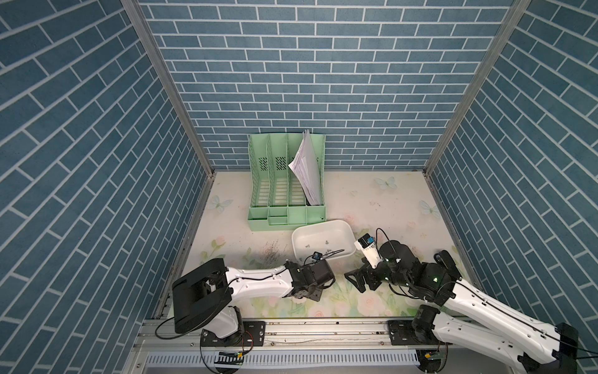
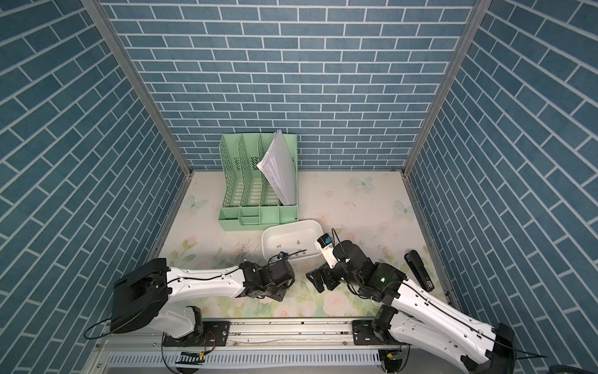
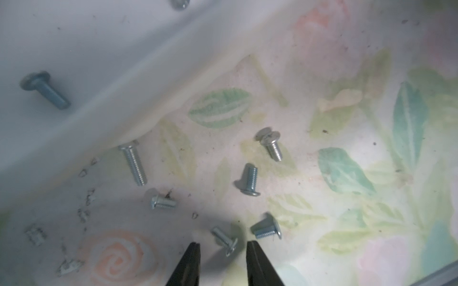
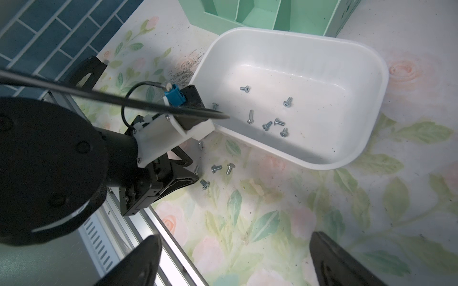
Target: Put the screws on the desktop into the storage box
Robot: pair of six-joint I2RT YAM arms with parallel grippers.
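Note:
A white storage box [image 4: 334, 95] holds several small screws [image 4: 287, 102]. On the floral desktop just outside its near edge lie several loose screws [image 3: 252, 178], clearly seen in the left wrist view. My left gripper is low over them, open, with a small screw [image 3: 224, 238] lying between and just beyond its fingertips. My right gripper hangs right of the box over bare desktop, open, with nothing between its fingers.
A green file organizer [image 1: 261, 218] with papers stands behind the box. A black object [image 2: 417, 268] lies at the desk's right side. The desk's back right is clear; the two arms are close together at the front.

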